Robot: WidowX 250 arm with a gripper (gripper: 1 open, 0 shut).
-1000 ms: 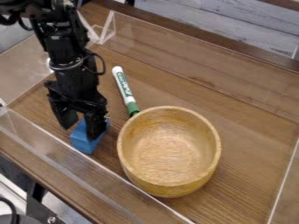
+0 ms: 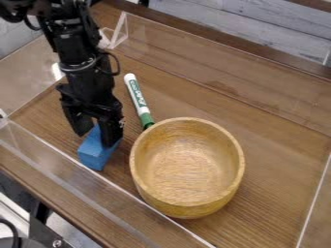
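My black gripper (image 2: 91, 116) is low at the left of the camera view, open, its fingers around or just over a blue block (image 2: 96, 153) on the wooden table. The upper part of the block is partly hidden by the gripper. A green and white marker (image 2: 137, 97) lies to the right of the gripper, and a large yellow wooden bowl (image 2: 187, 167) sits at the lower right of it.
The wooden table (image 2: 258, 87) is clear at the right and back. A pale rim runs along the left and front edges, with dark cables below at the lower left.
The gripper has shifted very slightly over the last second; the block, marker and bowl look unmoved.
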